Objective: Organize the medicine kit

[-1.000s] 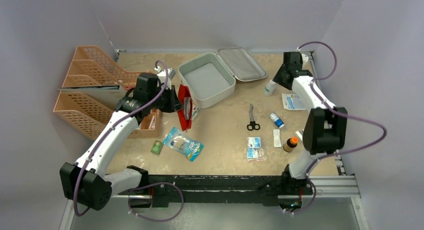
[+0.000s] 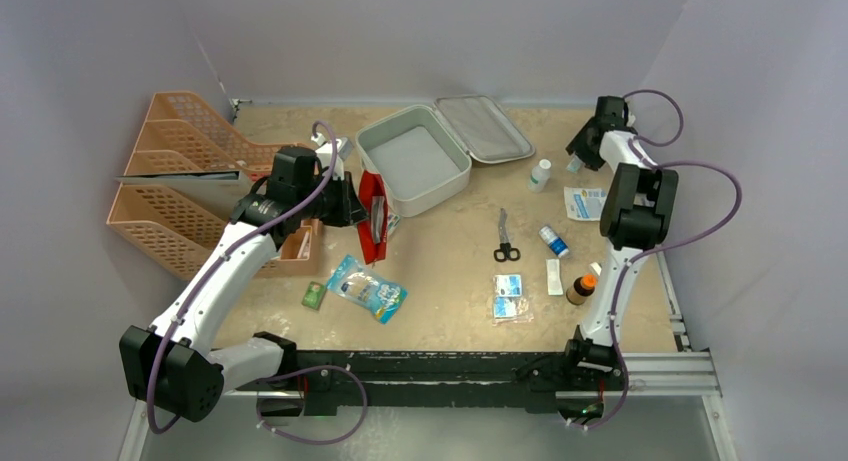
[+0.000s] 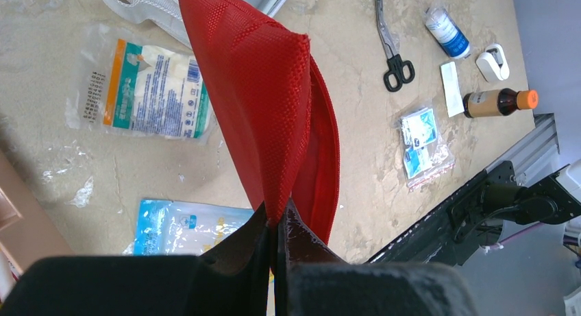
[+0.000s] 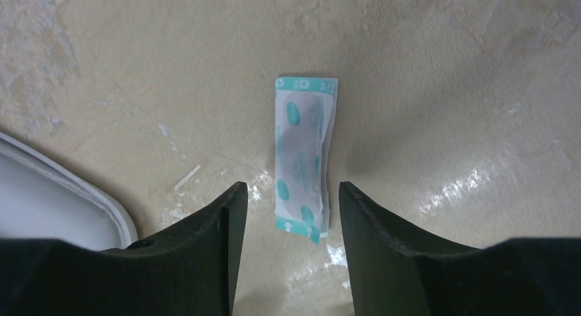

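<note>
A red fabric pouch (image 3: 257, 90) hangs from my left gripper, whose fingers are shut on its narrow end. From above, that pouch (image 2: 372, 217) is just left of the grey medicine case (image 2: 428, 189), which stands empty with its lid (image 2: 485, 128) folded back. My right gripper is open over a small white-and-teal packet (image 4: 298, 148). The packet lies flat on the table, visible between the spread fingers, with nothing gripped. A white bottle (image 2: 540, 175), scissors (image 2: 507, 252), a blue-and-white bottle (image 2: 553, 241) and a brown bottle (image 3: 499, 103) lie or stand on the table.
An orange organizer (image 2: 180, 236) fills the left side. A blue bag (image 2: 368, 288), a small green box (image 2: 314, 296), a bag of small packets (image 2: 508, 299), a white strip (image 2: 553, 277) and a printed packet (image 2: 584, 203) are spread about. The front middle is clear.
My right arm has swung right, away from the white bottle, and lies lower at the table's far right, where the small packet now shows. The left arm and red pouch have stayed put.
</note>
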